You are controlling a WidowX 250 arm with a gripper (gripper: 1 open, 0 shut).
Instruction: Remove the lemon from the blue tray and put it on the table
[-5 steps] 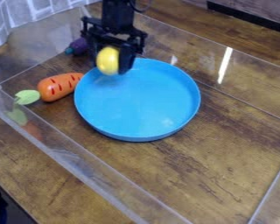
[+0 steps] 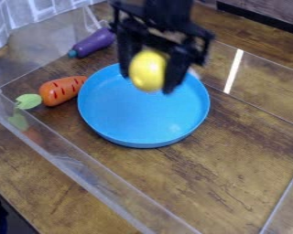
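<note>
The yellow lemon [image 2: 148,70] hangs in the air in front of the far part of the blue tray [image 2: 143,123], as seen in the camera view. My dark gripper [image 2: 148,64] is shut on it, its fingers on either side; motion blurs the gripper and arm. Nothing else lies in the tray, whose near half is fully visible while the arm covers part of its far rim.
An orange carrot [image 2: 63,90] with a green top lies left of the tray, and a purple eggplant [image 2: 92,42] behind it. Bare wooden table [image 2: 241,151] spreads to the right and front. A clear plastic edge [image 2: 76,164] runs along the left front.
The lemon has risen from the tray's far left part and moved right and toward the camera with my gripper. It looks larger now. The tray and carrot have stayed put.
</note>
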